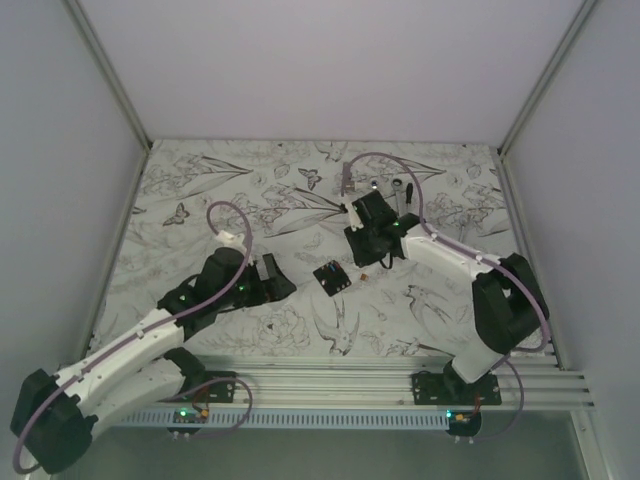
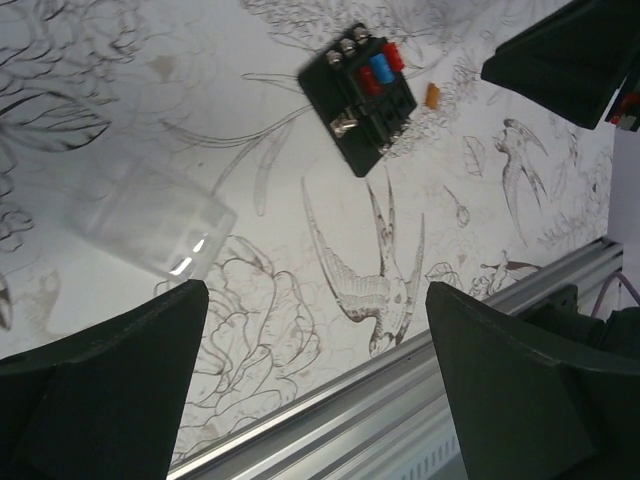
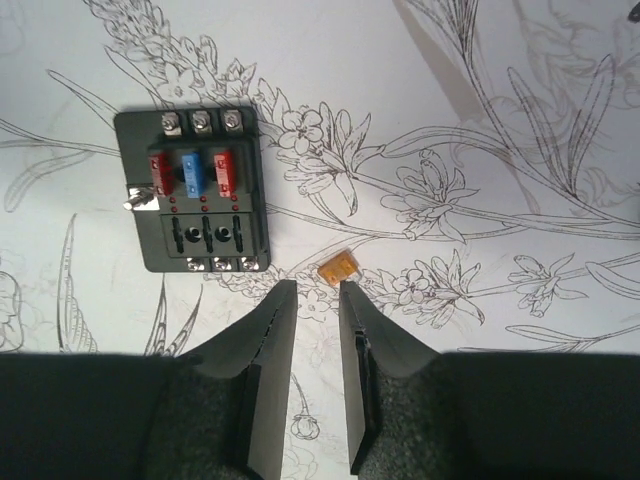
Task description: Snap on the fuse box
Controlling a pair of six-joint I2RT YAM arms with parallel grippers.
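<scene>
The black fuse box (image 1: 331,278) lies on the patterned table between the two arms, with red and blue fuses and screw terminals visible in the right wrist view (image 3: 185,230). A small orange piece (image 3: 338,266) lies beside it. My left gripper (image 1: 275,280) stands open left of the fuse box; in the left wrist view a clear rectangular piece (image 2: 160,220) lies just beyond the tip of its left finger. My right gripper (image 1: 358,248) is above and right of the fuse box, fingers slightly apart, nothing visible between them.
Several small tools (image 1: 409,194) and parts lie at the back behind my right arm. The table's metal front rail (image 1: 330,370) runs along the near edge. The back left of the table is clear.
</scene>
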